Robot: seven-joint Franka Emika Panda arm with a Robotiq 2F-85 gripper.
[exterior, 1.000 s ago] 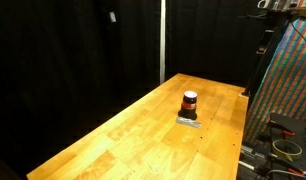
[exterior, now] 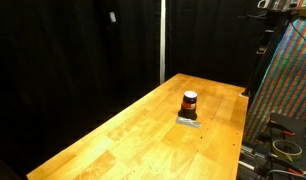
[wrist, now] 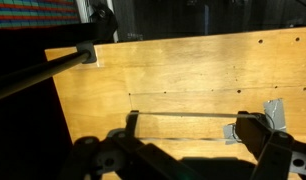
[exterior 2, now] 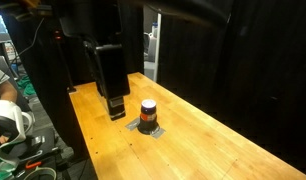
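Note:
A small dark jar (exterior: pixel 189 104) with a white lid and a reddish band stands upright on the wooden table (exterior: pixel 123 140). Exterior view 2 shows the same jar (exterior 2: pixel 148 117) beyond and to the right of the dark gripper (exterior 2: pixel 115 108), which hangs above the table, apart from it. Looking down in the wrist view, the gripper is open, its two fingers wide apart with bare wood visible between them. No jar can be made out there; the right finger (wrist: pixel 255 130) covers part of the view beside the silver tape (wrist: pixel 277 114).
Silver tape (exterior: pixel 188 122) lies at the jar's base. The rest of the tabletop is clear. A dark post (wrist: pixel 38 74) rises at one table edge, and cables (exterior: pixel 285 150) and equipment lie beyond the right side. Dark curtains (exterior: pixel 73 60) hang behind.

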